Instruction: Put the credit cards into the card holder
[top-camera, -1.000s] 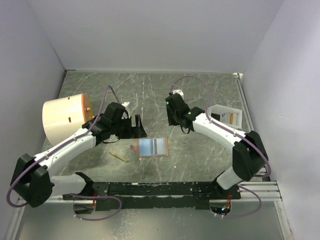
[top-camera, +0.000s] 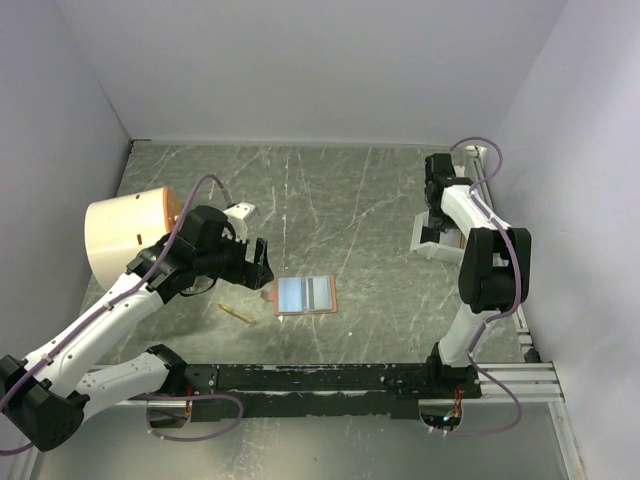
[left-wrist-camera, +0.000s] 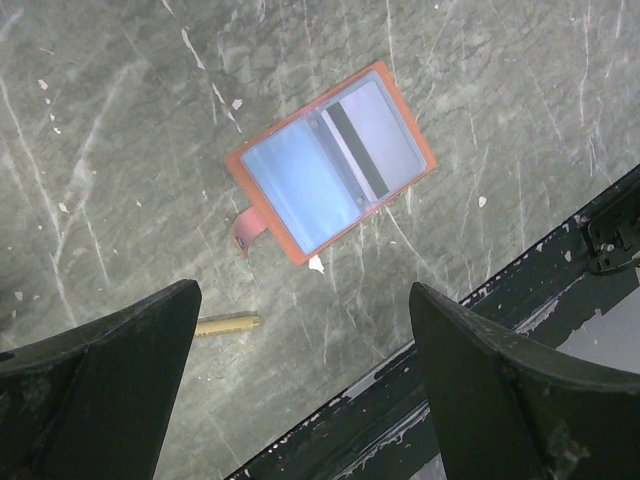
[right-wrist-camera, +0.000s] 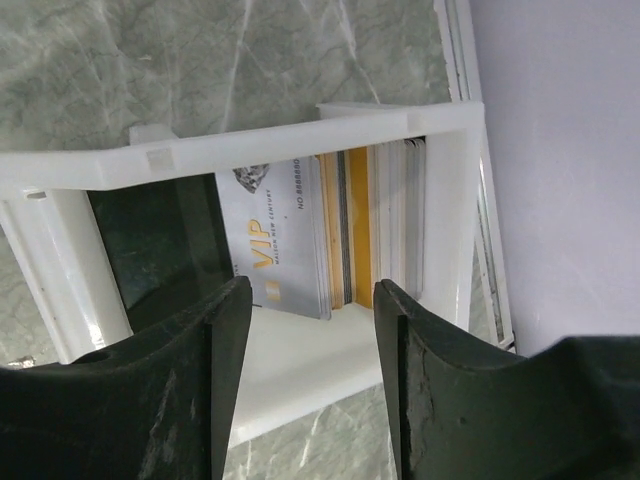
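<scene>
In the left wrist view, the card holder (left-wrist-camera: 315, 165) lies flat on the table, with clear sleeves, an orange-brown edge and a small pink tab (left-wrist-camera: 248, 229). Above and left of it hovers my left gripper (top-camera: 262, 262), open and empty. A white bin (right-wrist-camera: 290, 140) fills much of the right wrist view; inside, a row of cards (right-wrist-camera: 365, 215) stands on edge, a silver VIP card (right-wrist-camera: 275, 230) at its left end. Over the bin's near side my right gripper has its fingers apart, nothing gripped between them.
A yellow stick-like item (top-camera: 236, 313) lies left of the card holder. At the far left stands a large cream cylinder (top-camera: 128, 238) with an orange rim. The right wall (top-camera: 575, 200) is close beside the white bin. Mid-table is clear.
My right arm has swung rightward from mid-table to over the white bin, now partly covering it. The left gripper has drawn back slightly to the left. The card holder has stayed put.
</scene>
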